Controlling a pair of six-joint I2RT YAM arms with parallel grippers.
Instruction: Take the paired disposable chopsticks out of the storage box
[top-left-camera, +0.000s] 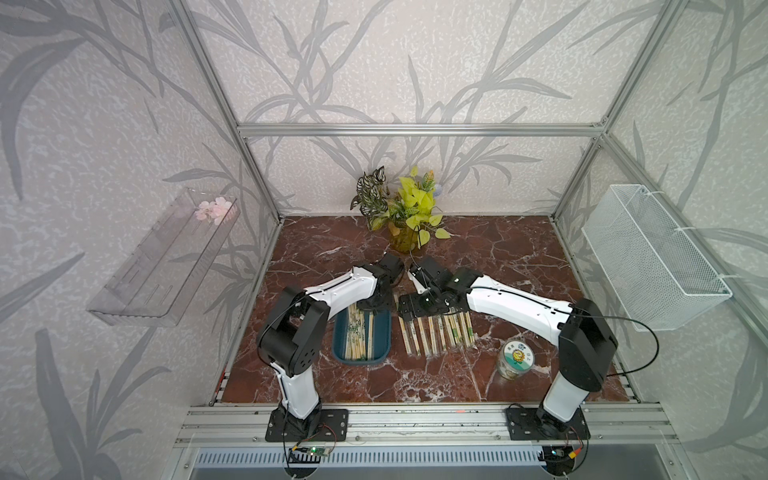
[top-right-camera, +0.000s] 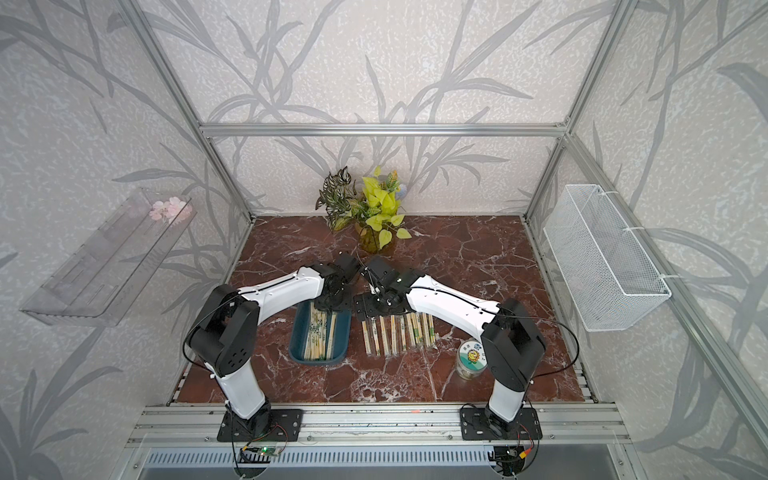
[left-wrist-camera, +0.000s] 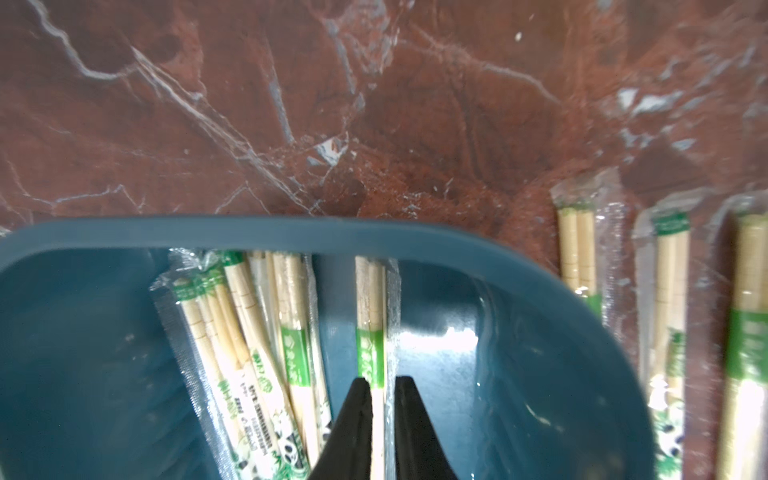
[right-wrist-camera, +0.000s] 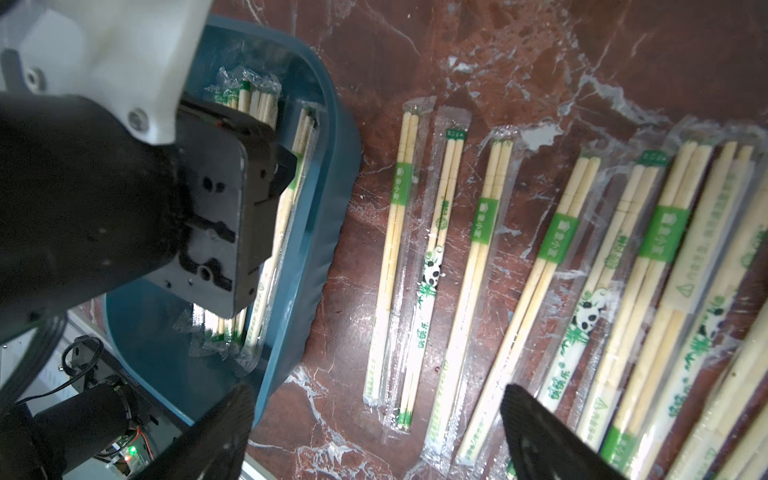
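The blue storage box (top-left-camera: 337, 340) holds several paired chopsticks in clear wrappers. In the left wrist view my left gripper is inside the box, shut on a single pack of chopsticks (left-wrist-camera: 369, 296) lying apart from the bunch (left-wrist-camera: 292, 352) on the left. My right gripper stands open, nothing between its fingers, over the wrapped chopstick packs laid in a row (right-wrist-camera: 488, 216) on the marble table right of the box.
A potted plant (top-left-camera: 404, 208) stands at the back centre. A round container (top-left-camera: 516, 360) is at the front right. A clear basket and a white mesh basket (top-left-camera: 648, 248) hang on the side walls. The back table corners are clear.
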